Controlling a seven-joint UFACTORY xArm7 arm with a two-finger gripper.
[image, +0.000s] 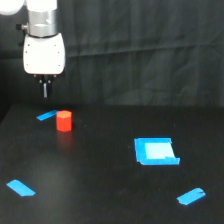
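A small red block (64, 121) stands upright on the dark table toward the back left. Up and to its left hangs my gripper (45, 89), pointing down and apart from the block. Its fingertips are thin and small here, so I cannot tell whether they are open or shut. Nothing visible hangs below them. To the right of the middle lies a white square with a blue border (140, 148), with nothing on it.
Blue tape strips mark the table: one at the back left (47, 115), one at the front left (20, 188) and one at the front right (191, 196). Clear tabletop (95, 165) lies between the block and the bordered square. A dark curtain (140, 50) closes off the back.
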